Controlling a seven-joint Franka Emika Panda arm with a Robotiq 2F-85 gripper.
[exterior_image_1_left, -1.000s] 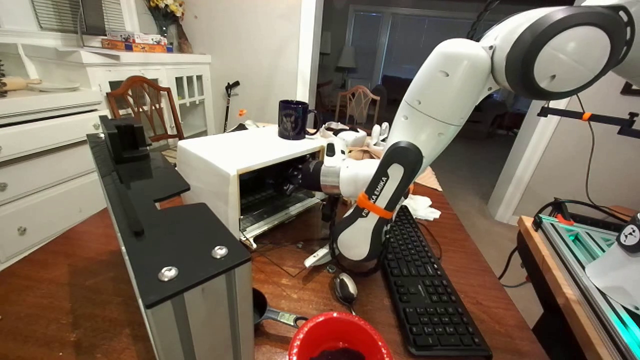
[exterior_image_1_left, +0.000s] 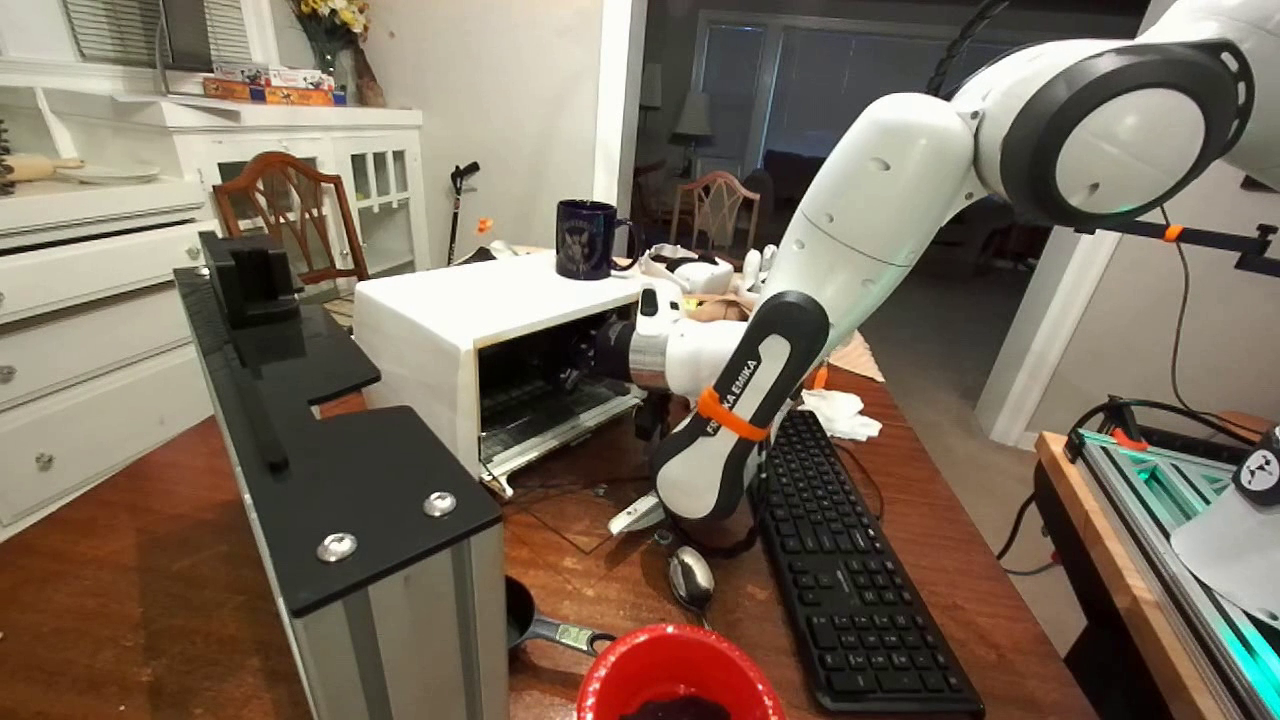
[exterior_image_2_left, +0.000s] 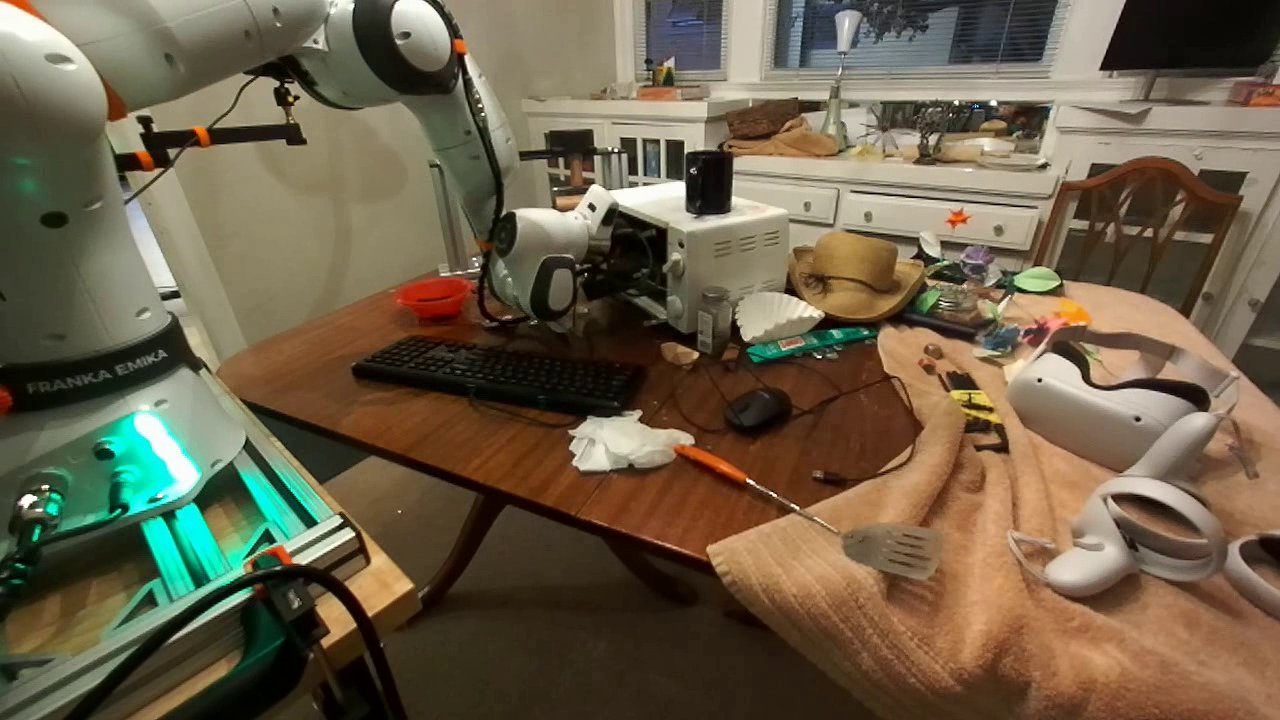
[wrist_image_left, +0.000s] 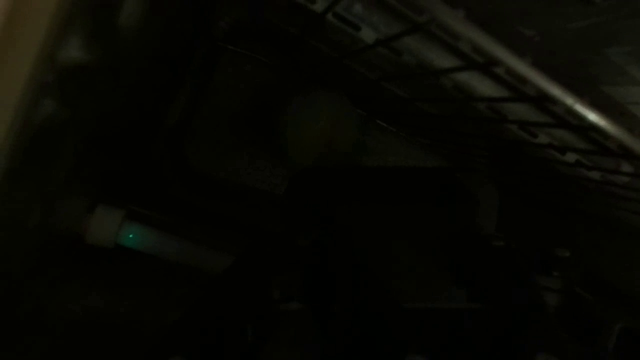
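The white toaster oven (exterior_image_1_left: 420, 306) stands on the wooden table with its front open. My gripper (exterior_image_1_left: 571, 372) reaches inside it, above the wire rack, and its fingers are lost in the dark there. The oven's side, with its knobs and vents, faces exterior view 2, where the wrist enters at the left. Nearly everything in the wrist view is black: the wire rack (wrist_image_left: 456, 72) crosses the upper right, and a faint yellowish round patch (wrist_image_left: 321, 129) lies near the middle. A pale tube-like thing (wrist_image_left: 162, 243) shows at the left. Whatever is between the fingers is hidden in shadow.
A dark mug (exterior_image_1_left: 584, 240) stands on top of the oven. Below the arm lie a black keyboard (exterior_image_1_left: 852, 564), a spoon (exterior_image_1_left: 691, 576) and a red bowl (exterior_image_1_left: 624, 672). Beside the oven are a glass jar (exterior_image_2_left: 714, 322) and a straw hat (exterior_image_2_left: 858, 270).
The arm has moved a little to the left in exterior view 1, taking the wrist slightly deeper into the oven. The oven, mug and table items have stayed put.
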